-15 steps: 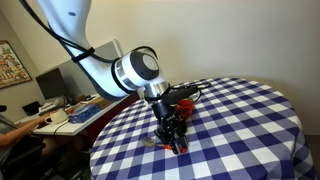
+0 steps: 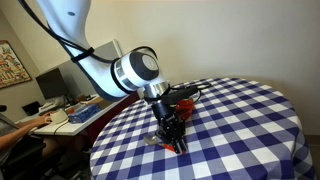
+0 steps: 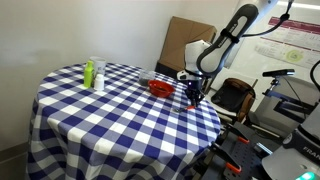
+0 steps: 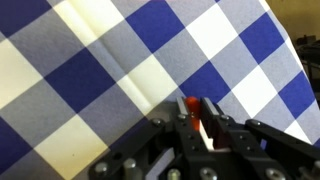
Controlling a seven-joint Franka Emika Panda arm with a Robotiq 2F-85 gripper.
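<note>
My gripper (image 2: 181, 147) is low over the checked tablecloth, near the table's edge. It is shut on a slim red thing (image 4: 192, 103), whose end shows between the fingertips in the wrist view. In exterior view 2 the gripper (image 3: 191, 105) is at the table's right side, with red showing at its tips. A small pale, shiny piece (image 2: 150, 140) lies just left of the gripper; it may belong to the red thing, but I cannot tell. Most of the red thing is hidden by the fingers.
A red bowl (image 3: 160, 89) stands behind the gripper. Farther off are a green bottle (image 3: 88, 74), a white bottle (image 3: 99, 82) and a clear container (image 3: 147, 77). The near and middle parts of the blue-and-white tablecloth (image 3: 120, 125) are clear.
The fingertips have shifted slightly and the red at them shows differently. The arm otherwise looks almost still, and the bowl has not moved.
</note>
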